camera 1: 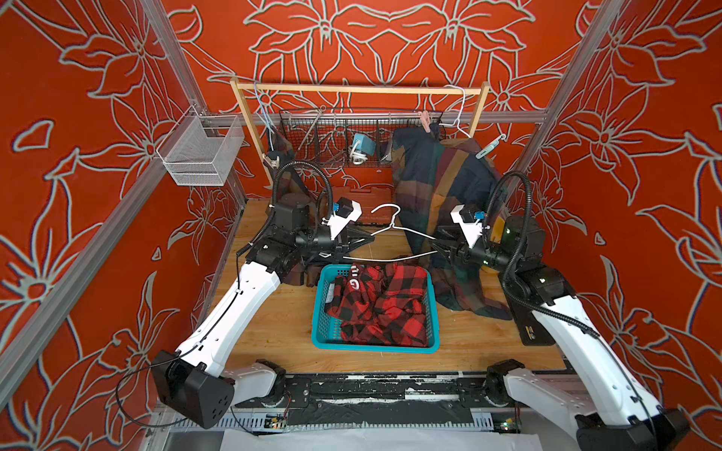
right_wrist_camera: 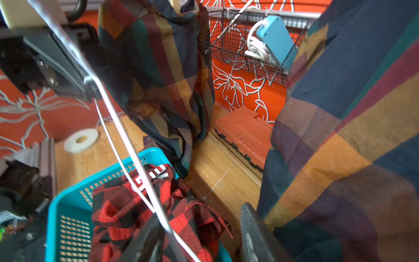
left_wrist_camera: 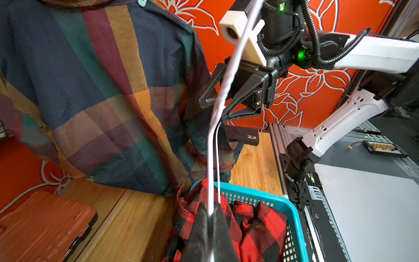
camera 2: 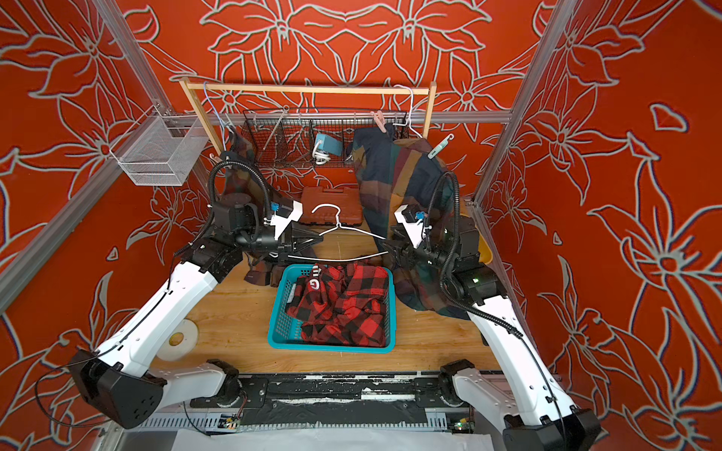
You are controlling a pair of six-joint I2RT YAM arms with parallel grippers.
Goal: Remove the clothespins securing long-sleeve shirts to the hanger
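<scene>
A bare white wire hanger (camera 1: pixel 393 221) spans the space between my two arms, above the basket. My left gripper is shut on its wire at one end. At the other end, the right gripper has its fingers apart, with the wire running alongside its left finger. Behind hangs a plaid long sleeve shirt (camera 1: pixel 443 173) on the rack's right side, bearing a pink clothespin (camera 1: pixel 425 121) and a mint clothespin (camera 1: pixel 490 146) at its shoulders. Another plaid shirt (right_wrist_camera: pixel 170 65) hangs on the left, partly hidden by my left arm in the top views.
Below the hanger sits a teal basket (camera 1: pixel 317 342) with a red-and-black checked shirt (camera 1: pixel 376 300) in it. A wooden rack (camera 1: pixel 361 88) stands at the back, near an orange case (right_wrist_camera: pixel 246 131). Bare tabletop (camera 1: pixel 259 330) shows left of the basket.
</scene>
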